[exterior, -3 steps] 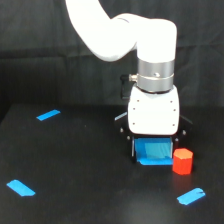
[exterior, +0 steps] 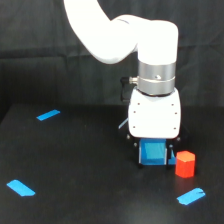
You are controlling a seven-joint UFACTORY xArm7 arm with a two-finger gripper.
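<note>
My gripper [exterior: 153,158] points down from the white arm, on the right side of the dark table. Between and behind its dark fingers shows a blue object [exterior: 153,151]. A bit of blue also shows just outside the right finger. Most of the object's shape is hidden, and I cannot tell whether the fingers press on it or whether it rests on the table. Close to the right finger stands a red block [exterior: 185,164] with a six-sided outline; a small gap or light contact there is too small to tell.
Flat blue strips lie on the table: one at the far left [exterior: 48,115], one at the near left [exterior: 20,188] and one at the near right [exterior: 191,196]. Left and centre of the table are otherwise bare. A dark curtain [exterior: 50,60] hangs behind.
The fingers stand nearer each other than before, with less blue showing between them. The gripper has shifted slightly right, and the red block sits a little further right and lower.
</note>
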